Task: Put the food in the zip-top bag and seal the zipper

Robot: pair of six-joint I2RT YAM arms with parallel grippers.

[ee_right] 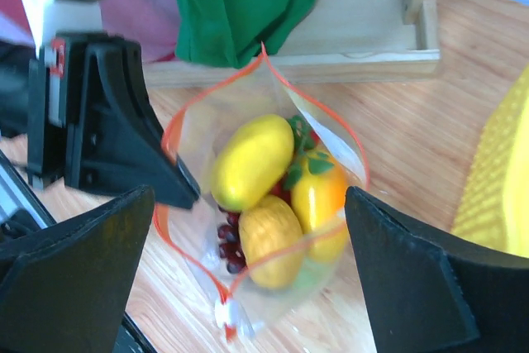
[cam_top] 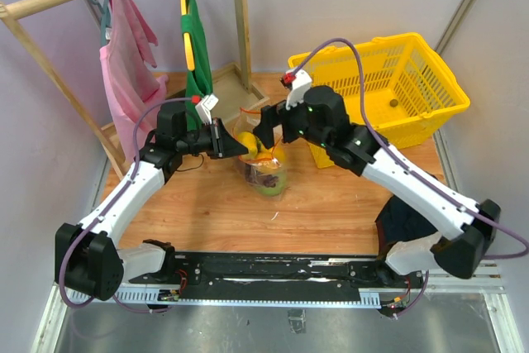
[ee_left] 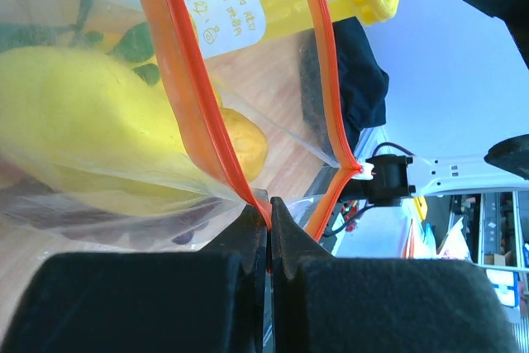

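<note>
The clear zip top bag [cam_top: 263, 175] with its orange zipper rim stands upright on the table, its mouth spread wide. Inside it, the right wrist view shows a yellow oblong fruit [ee_right: 253, 162] on top, an orange-yellow fruit [ee_right: 320, 196], a tan one [ee_right: 270, 241] and dark grapes [ee_right: 231, 241]. My left gripper is shut on the orange rim of the bag [ee_left: 194, 80] at its left side. My right gripper stands open over the bag's mouth, its two fingers wide apart with nothing held; the bag shows below and between them.
A yellow basket [cam_top: 430, 113] stands at the back right, with one small brown item [cam_top: 393, 102] in it. Behind the bag, a wooden rack holds a pink garment [cam_top: 124, 64] and a green one [cam_top: 197, 47]. The front table [cam_top: 273, 233] is clear except for a dark cloth at the right.
</note>
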